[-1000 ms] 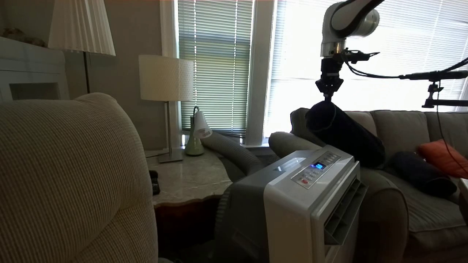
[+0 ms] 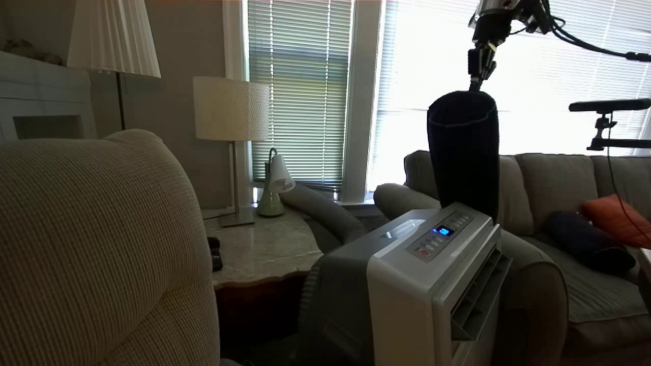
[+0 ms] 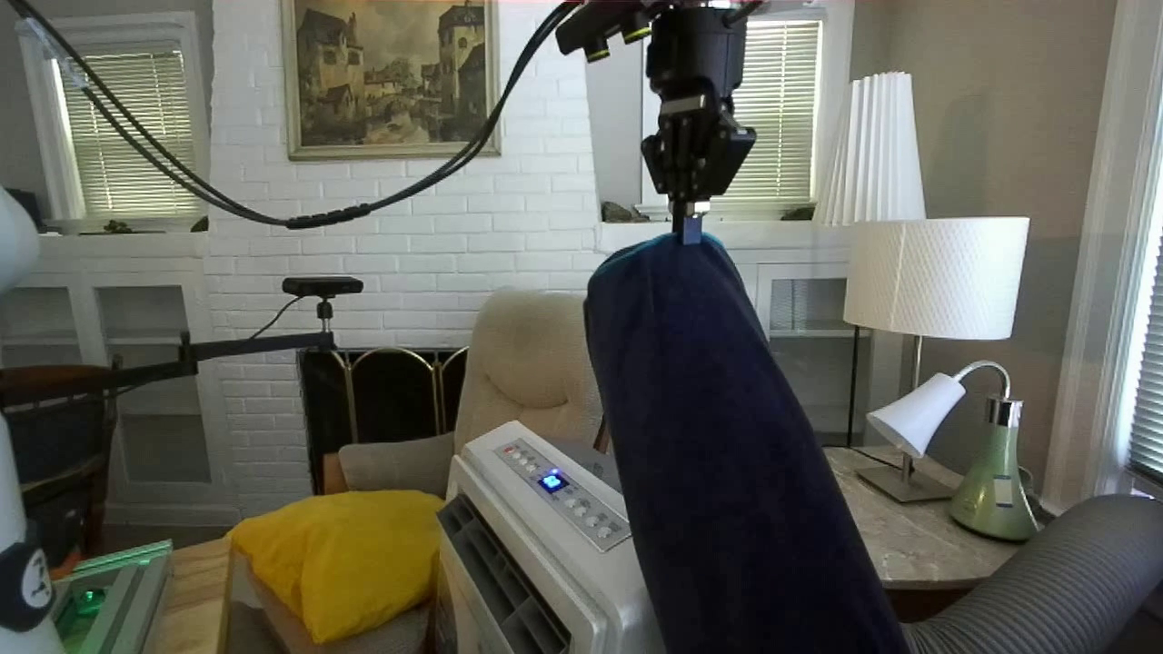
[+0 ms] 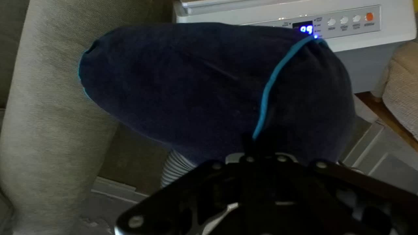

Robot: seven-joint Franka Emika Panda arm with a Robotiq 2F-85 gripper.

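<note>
A dark navy bolster pillow with turquoise piping hangs steeply, its top end pinched in my gripper. In exterior view 1 the pillow hangs nearly upright under my gripper, its lower end hidden behind the air conditioner. The wrist view looks down along the pillow; there the fingertips are dark and blurred, closed on the cloth near the turquoise seam.
A portable air conditioner with a lit panel stands close beside the pillow. The grey couch lies behind it, holding another dark bolster and an orange pillow. Lamps stand on the marble side table.
My gripper has risen with the pillow in it. The pillow has swung from slanting over the couch arm to hanging almost upright.
</note>
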